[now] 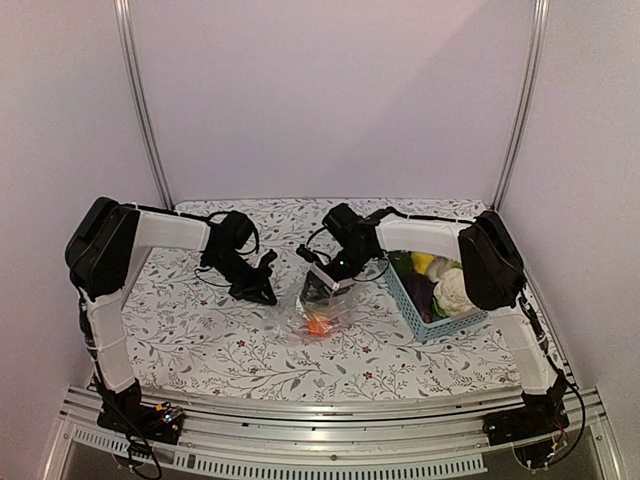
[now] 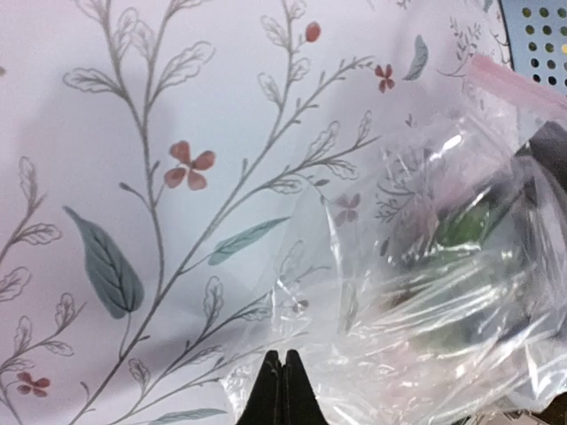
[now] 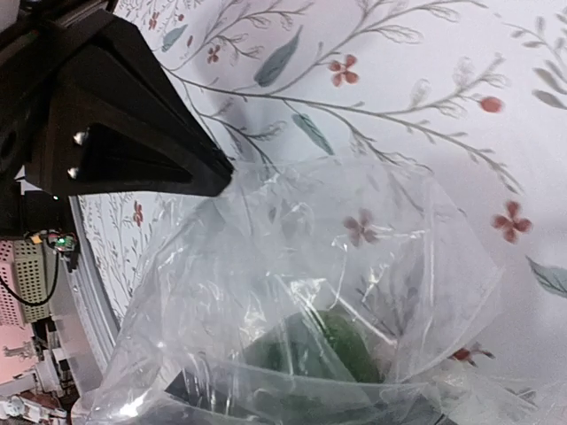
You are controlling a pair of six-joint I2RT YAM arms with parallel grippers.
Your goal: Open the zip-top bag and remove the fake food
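The clear zip top bag (image 1: 296, 322) lies mid-table with an orange piece of food (image 1: 318, 326) inside it. A green piece (image 3: 341, 345) shows through the plastic in the right wrist view. My left gripper is shut at the bag's left edge; film lies around its fingertips, and whether any is pinched cannot be made out. My right gripper (image 1: 320, 288) reaches into the bag from above. Its dark fingers (image 3: 180, 387) stand apart behind the film, near the green piece. Much of the bag's inside is blurred by reflections.
A light blue basket (image 1: 412, 312) stands to the right under my right arm. It holds a white cauliflower (image 1: 453, 292), a dark eggplant (image 1: 420, 295) and other food. The table's front and left are clear.
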